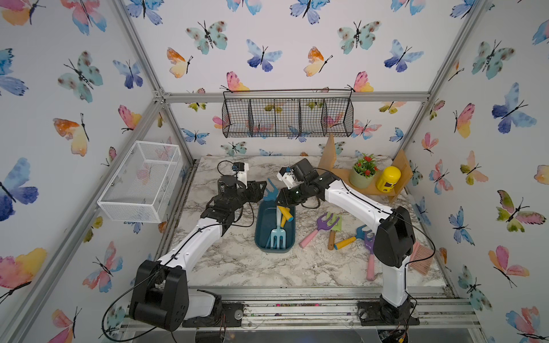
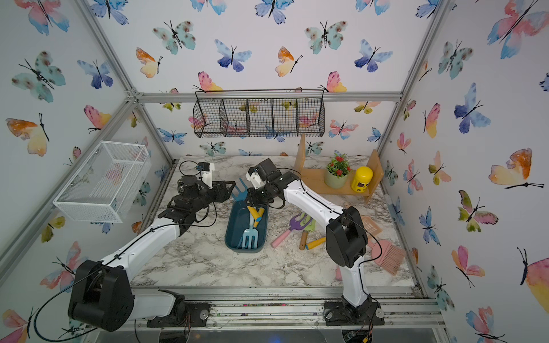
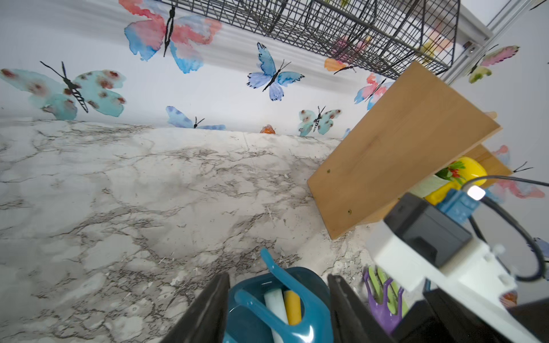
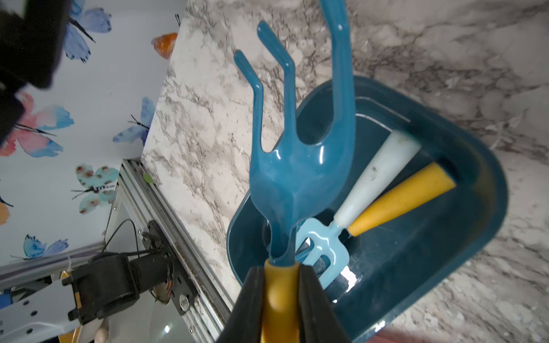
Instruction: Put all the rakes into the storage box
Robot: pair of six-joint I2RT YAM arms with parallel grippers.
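The blue rake (image 4: 303, 177) has three tines and a yellow handle (image 4: 280, 303). My right gripper is shut on that handle, holding the rake raised over the storage box. The dark blue storage box (image 1: 262, 228) stands on the table; inside lie a light blue fork (image 1: 277, 237) with a white handle and another tool with a yellow handle (image 4: 406, 197). My left gripper is open, its fingers just short of the rake's blue head (image 3: 306, 320).
Right of the box lie a purple fork (image 1: 327, 220), a green tool (image 1: 337, 224), and a yellow-handled tool (image 1: 346, 243). A wooden shelf (image 1: 343, 174) with a plant pot (image 1: 361, 177) stands at the back right. The table's back left is clear.
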